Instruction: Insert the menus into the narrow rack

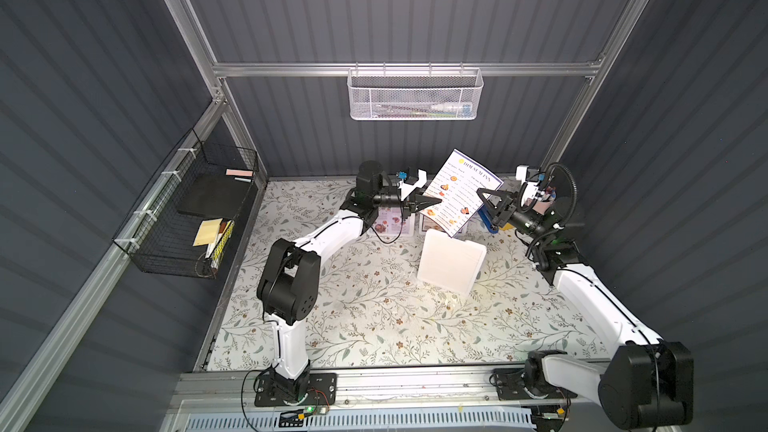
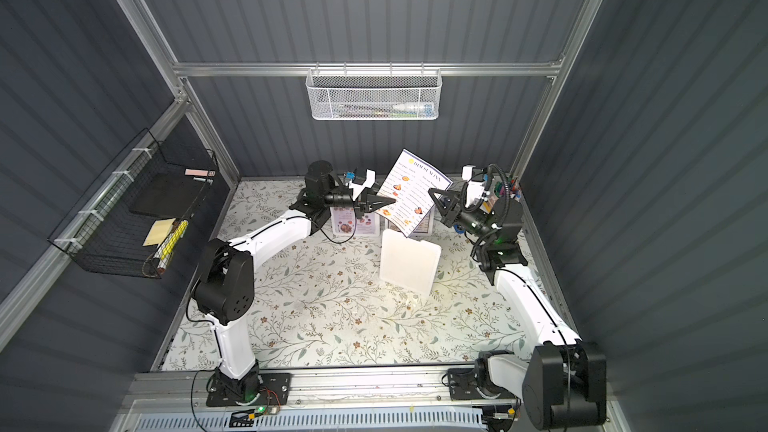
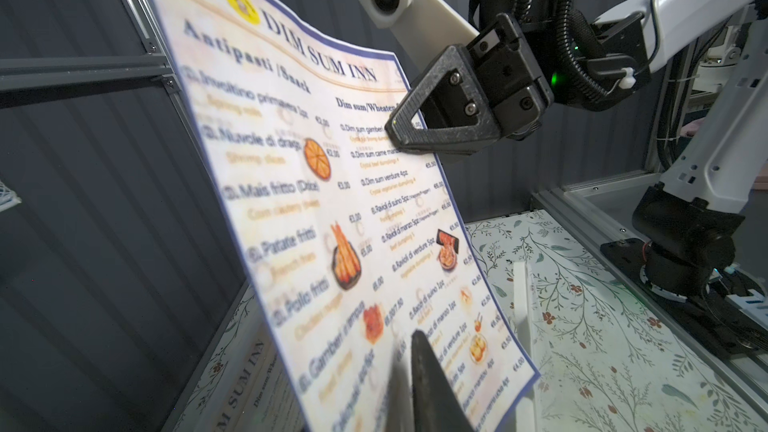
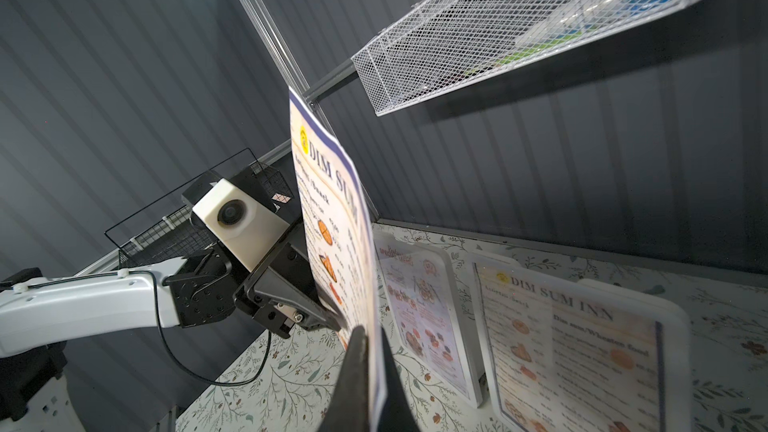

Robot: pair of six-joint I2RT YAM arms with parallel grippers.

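A paper Dim Sum Inn menu (image 1: pixel 461 189) is held up, tilted, over the back of the table, spanning both grippers. My left gripper (image 1: pixel 438 201) is shut on its left edge; one finger (image 3: pixel 432 392) shows against the printed face, the other is mostly hidden. On the opposite edge my right gripper is shut, with the sheet running between its fingers. Below the menu's lower corner stands a white holder (image 1: pixel 452 262), its blank side showing. Behind it, two more holders contain menus: a pink one (image 4: pixel 420 304) and a Dim Sum Inn one (image 4: pixel 572 352).
A white mesh basket (image 1: pixel 415 96) hangs on the back wall and a black wire basket (image 1: pixel 196 212) on the left. Blue items (image 1: pixel 488 220) lie beneath the right gripper. The front of the flowered table (image 1: pixel 352 312) is clear.
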